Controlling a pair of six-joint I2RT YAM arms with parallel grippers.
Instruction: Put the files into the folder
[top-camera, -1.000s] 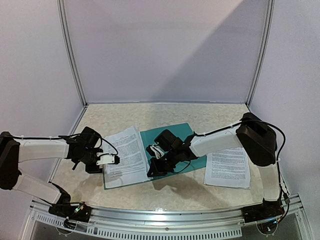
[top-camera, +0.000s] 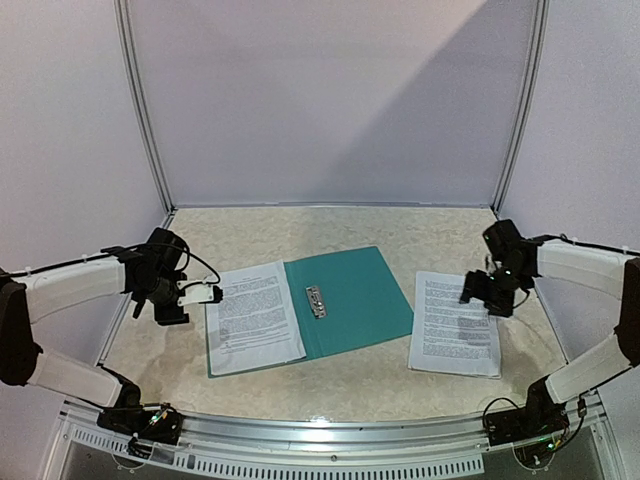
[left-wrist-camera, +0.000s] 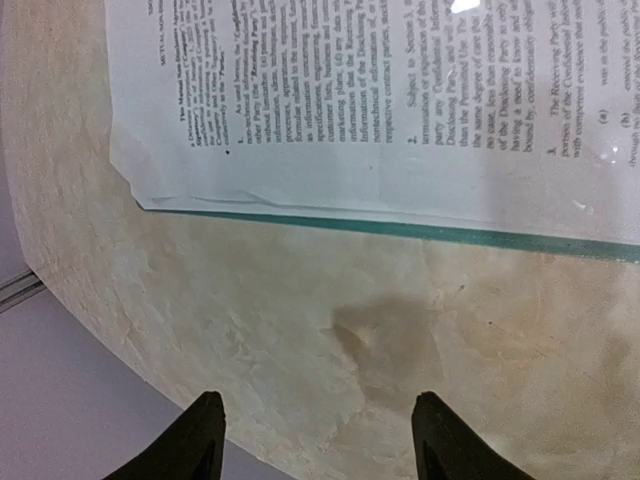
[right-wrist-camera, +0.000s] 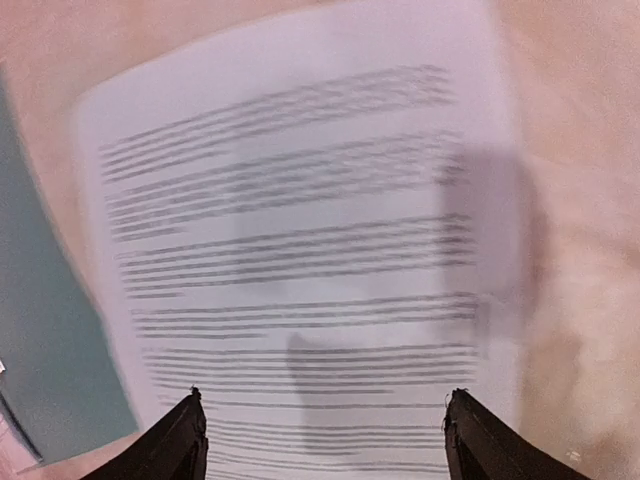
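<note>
A teal folder (top-camera: 355, 290) lies spread open in the middle of the table, its metal clip (top-camera: 315, 302) bare on the right half. Printed sheets (top-camera: 250, 320) cover the left half and leave only a thin teal edge (left-wrist-camera: 400, 229) showing. To the folder's right rests a separate paper stack (top-camera: 450, 345). My left gripper is open beside the folder's left edge, with bare tabletop between its fingers. Over the upper right of the separate stack hovers my right gripper, open and holding nothing; its wrist view is blurred.
Bare table (top-camera: 310, 395) runs along the front and behind the folder. A metal rail (top-camera: 340, 428) borders the front edge. Pale walls (top-camera: 330, 110) close off the back and both sides.
My right arm has swung from the folder's middle out to the right, over the separate stack, uncovering the clip. The left gripper has drawn slightly left. The left sheets' top edge settled lower.
</note>
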